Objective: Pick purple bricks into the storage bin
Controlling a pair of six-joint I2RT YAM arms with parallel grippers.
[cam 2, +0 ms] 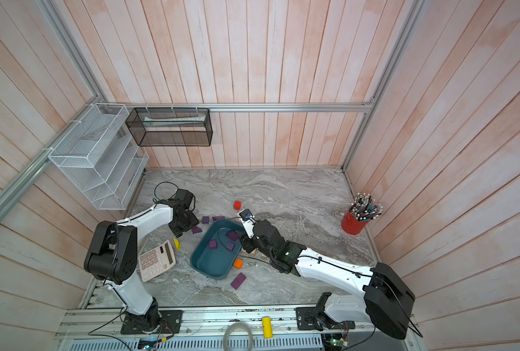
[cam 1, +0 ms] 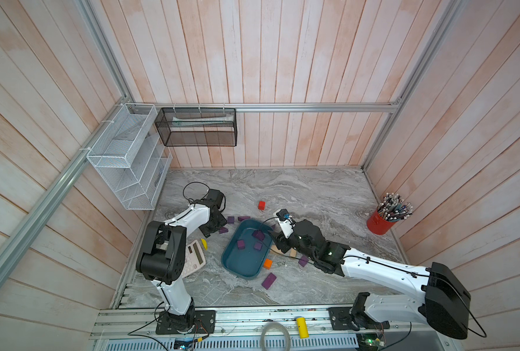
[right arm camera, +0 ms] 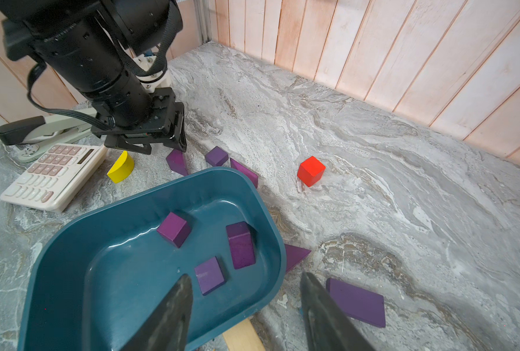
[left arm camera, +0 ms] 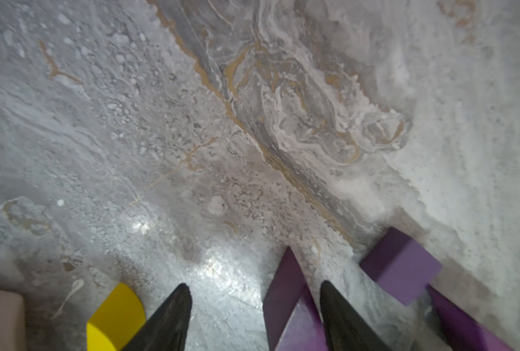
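Note:
The teal bin point(right arm camera: 84, 245) holds several purple bricks point(right arm camera: 209, 275). My left gripper is low at the bin's upper left, fingers apart around a purple triangular brick point(left arm camera: 283, 292); I cannot tell whether they touch it. A purple cube point(left arm camera: 397, 263) and another purple piece point(left arm camera: 459, 321) lie just right of it. My right gripper is open above the bin's right edge, nothing between its fingers. Outside the bin near it lie a purple block point(right arm camera: 354, 301) and a purple triangle point(right arm camera: 295, 254). Another purple block point(cam 1: 268, 280) lies in front of the bin.
A yellow piece point(left arm camera: 113, 318) and a calculator point(right arm camera: 52, 178) lie left of the bin. A red cube point(right arm camera: 311, 169) is behind it, an orange block point(cam 2: 237, 263) right of it. A red pot of pens point(cam 1: 380, 222) stands far right. The back table is mostly clear.

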